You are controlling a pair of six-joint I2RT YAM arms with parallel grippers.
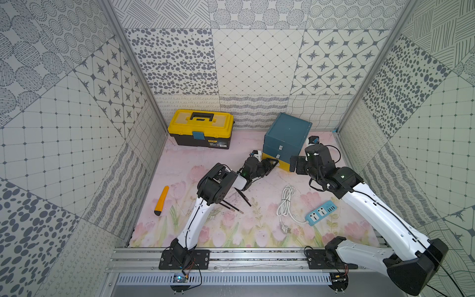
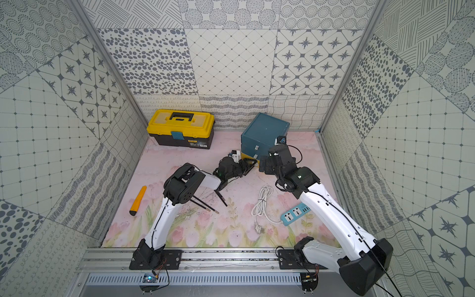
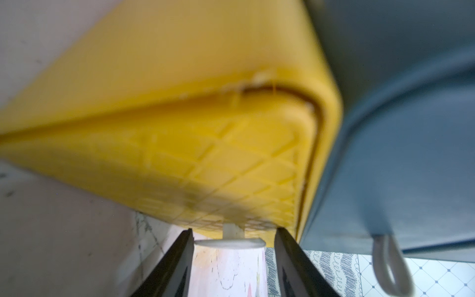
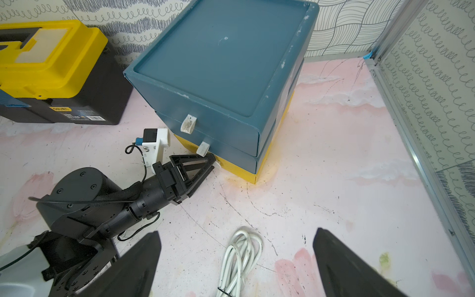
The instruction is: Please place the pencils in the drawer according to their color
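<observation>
A blue cabinet (image 4: pixel 222 54) stands at the back right, its bottom yellow drawer (image 3: pixel 237 158) flush under the blue ones. At that drawer's front, my left gripper is part open, with its fingers on either side of the white handle (image 3: pixel 230 243). A small gap shows at the finger on the right. Dark pencils (image 1: pixel 243 197) and further thin pencils (image 1: pixel 231 206) lie on the table by the left forearm, which partly hides them; their colours are hard to tell. Facing the cabinet from the right, my right gripper is wide open and empty.
A yellow-black toolbox (image 1: pixel 200 128) sits at the back left. An orange-handled tool (image 1: pixel 161 200) lies at the left. Coiled white cable (image 1: pixel 285 200) runs to a blue power strip (image 1: pixel 320 212) at front right. Table around the cabinet's right side is clear.
</observation>
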